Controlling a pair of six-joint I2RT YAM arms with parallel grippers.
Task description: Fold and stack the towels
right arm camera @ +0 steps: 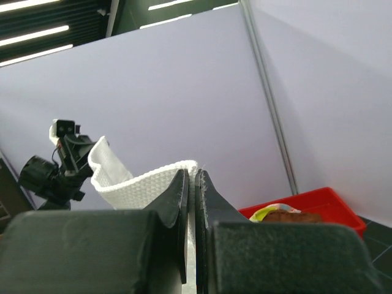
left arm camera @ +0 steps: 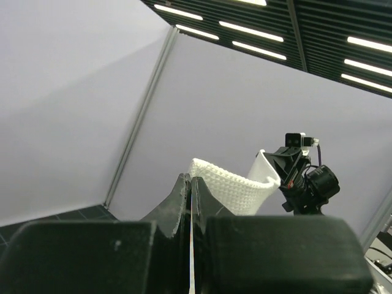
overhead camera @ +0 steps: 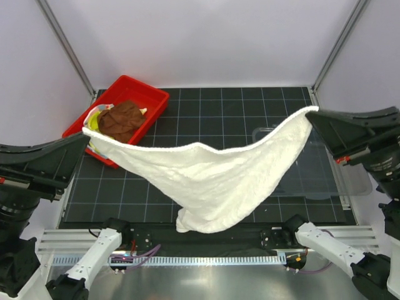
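Observation:
A white towel (overhead camera: 212, 181) hangs stretched between my two raised grippers, sagging in the middle, its lower part low over the front of the dark gridded mat. My left gripper is shut on one upper corner at the left of the top view. My right gripper is shut on the other upper corner at the right. Each wrist view shows the white cloth rising at the fingertips and the other arm across from it.
A red bin (overhead camera: 150, 94) at the back left holds brown, yellow and white cloths. A clear plastic tray (overhead camera: 334, 181) lies on the right, partly behind the towel. The back middle of the mat (overhead camera: 206, 109) is bare.

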